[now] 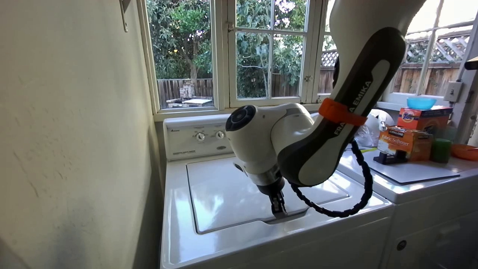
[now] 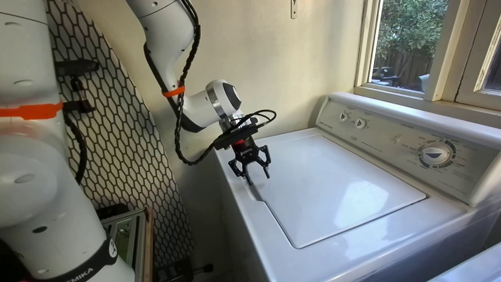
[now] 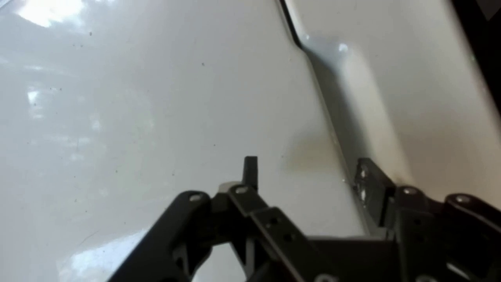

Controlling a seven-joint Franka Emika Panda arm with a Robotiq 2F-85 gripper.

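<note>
The white washing machine lid (image 2: 324, 183) lies flat and closed, with a finger recess (image 3: 347, 89) along its front edge. At that recess is my gripper (image 2: 259, 176), pointing down with its fingers apart. In the wrist view one finger (image 3: 375, 188) stands over the recess side of the lid edge, and the other finger (image 3: 250, 171) is over the lid's top. Only white lid surface and the edge line show between them. Whether either fingertip touches the metal is unclear. From the first exterior view, the gripper (image 1: 278, 207) appears at the front middle of the lid.
Behind the lid rises a control panel (image 2: 404, 145) with knobs. A plain wall (image 1: 80, 134) borders the washer's left side. On the neighbouring machine stand an orange softener box (image 1: 399, 142), a blue bowl (image 1: 421, 103) and a green cup (image 1: 441, 151). Most of the lid is clear.
</note>
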